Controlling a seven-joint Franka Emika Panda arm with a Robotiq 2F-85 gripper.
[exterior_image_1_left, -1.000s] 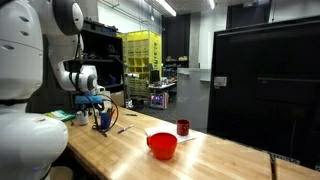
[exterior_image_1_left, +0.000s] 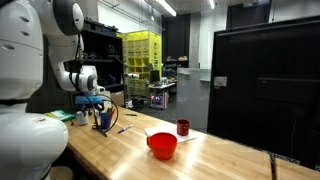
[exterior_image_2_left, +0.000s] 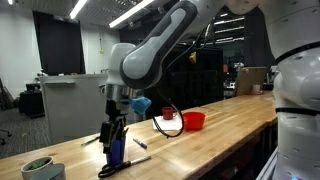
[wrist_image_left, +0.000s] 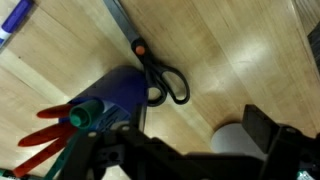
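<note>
My gripper points down over the left end of the table, its two dark fingers wide apart and nothing visible between them. Beneath the left finger in the wrist view stands a blue cup (wrist_image_left: 118, 88) holding red-handled tools (wrist_image_left: 45, 133) and a green item (wrist_image_left: 87, 112). Black-handled scissors (wrist_image_left: 158, 75) lie flat on the wood beside that cup. Partly behind the right finger is a round white thing (wrist_image_left: 232, 140). In the second exterior view the gripper (exterior_image_2_left: 113, 128) hangs just above the blue cup (exterior_image_2_left: 116, 150); whether they touch cannot be told.
A red bowl (exterior_image_1_left: 161, 146) and a dark red mug (exterior_image_1_left: 183, 128) stand farther along the table. One pale mug (exterior_image_2_left: 40, 166) sits near the gripper. A blue pen (wrist_image_left: 16, 20) lies near the cup. The table's right half (exterior_image_1_left: 230, 158) is mostly bare.
</note>
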